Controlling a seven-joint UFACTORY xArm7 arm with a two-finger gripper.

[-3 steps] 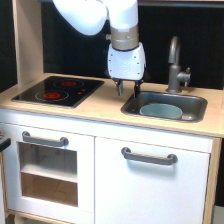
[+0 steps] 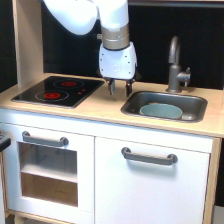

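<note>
My gripper (image 2: 119,89) points down over the counter between the hob and the sink. Its two dark fingers stand apart, and nothing shows between them. A greenish round dish (image 2: 161,111) lies in the dark sink (image 2: 146,98), to the right of and below the fingers. The gripper is clear of the dish. Whether the fingertips touch the countertop cannot be told from this view.
A black hob (image 2: 45,97) with red rings is set into the wooden counter (image 2: 95,108) on the left. The dark tap (image 2: 176,70) rises behind the sink. Below are an oven-like compartment (image 2: 48,165) and a white cupboard door (image 2: 150,185) with a grey handle.
My arm and gripper have shifted a little to the left, away from the sink. The fingers stay apart. The dish in the sink has not visibly moved.
</note>
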